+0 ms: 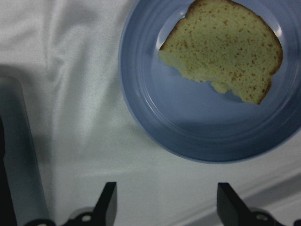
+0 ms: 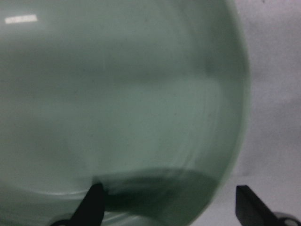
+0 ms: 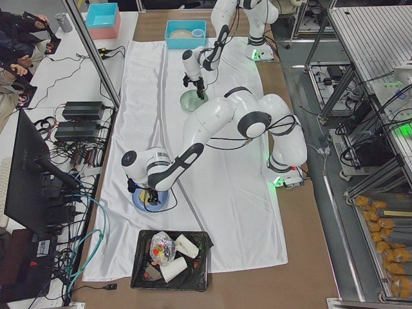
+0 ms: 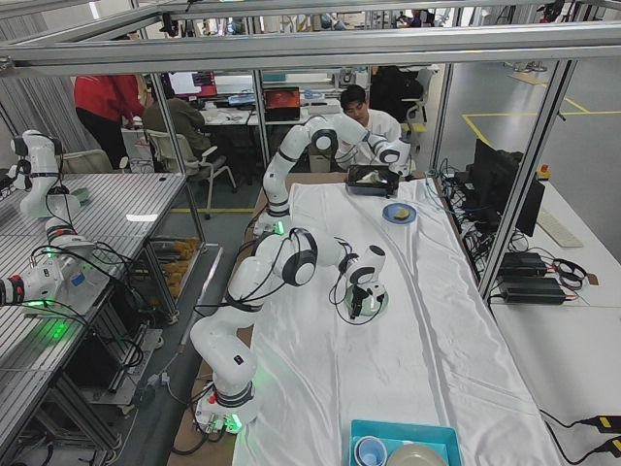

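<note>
A slice of bread lies on a blue plate. My left gripper is over the plate's near edge, its fingers apart with nothing between them; in the camera left view it covers part of the plate. My right gripper is open low over a green plate, straddling its rim; one finger's shadow falls on the plate. The green plate sits farther back on the white cloth, partly hidden by that gripper.
A black tray with white rolls and a wrapped item stands at the front edge of the cloth. A turquoise bin with dishes is at the back. The cloth is clear on the right of the left plate.
</note>
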